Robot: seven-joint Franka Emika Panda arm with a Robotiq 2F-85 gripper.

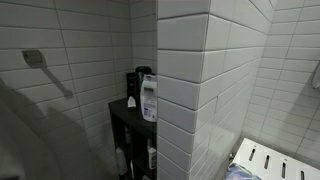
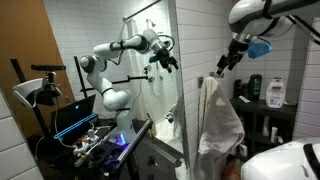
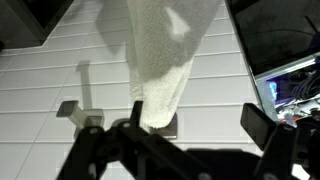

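Observation:
A white towel [image 2: 216,118] hangs against the tiled wall in exterior view 2, its lower part draping low. Above and slightly right of its top is my gripper [image 2: 228,68]. The wrist view shows the towel [image 3: 165,55] running down between my two dark fingers, which stand wide apart. Nothing is clasped between them. A square metal wall hook [image 3: 72,112] sits to the left on the tiles. Part of another hook-like piece shows behind the towel's end. A blurred pale surface [image 1: 25,140], apparently cloth, fills the lower left of exterior view 1.
A black shelf [image 2: 262,122] holds a white jug [image 2: 276,93] and dark containers, right of the towel. A tiled wall corner [image 1: 185,90] juts out in exterior view 1. Another arm [image 2: 130,45], possibly a mirror reflection, appears at left, with a laptop [image 2: 72,118] below.

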